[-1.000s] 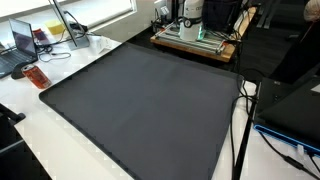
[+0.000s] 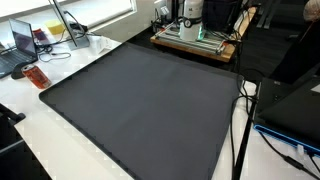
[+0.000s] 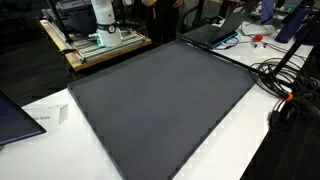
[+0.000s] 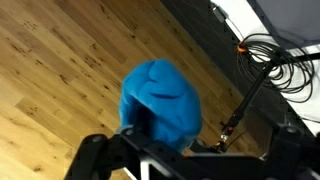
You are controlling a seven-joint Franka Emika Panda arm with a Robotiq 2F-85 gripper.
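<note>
In the wrist view my gripper hangs over a wooden floor (image 4: 60, 70), its dark fingers apart at the lower edge. A blurred, bright blue thing (image 4: 165, 95) fills the space close in front of the camera, near the fingers. What it is, and whether it touches them, I cannot tell. Neither exterior view shows the gripper. The large dark grey mat (image 2: 145, 105) on the white table is bare.
An orange can (image 2: 37, 77) stands left of the mat, near a laptop (image 2: 25, 42). Coiled black cables (image 3: 290, 80) lie along one table side. A white-and-teal piece of equipment (image 3: 106, 22) rests on a wooden surface (image 3: 75, 50) beyond the mat.
</note>
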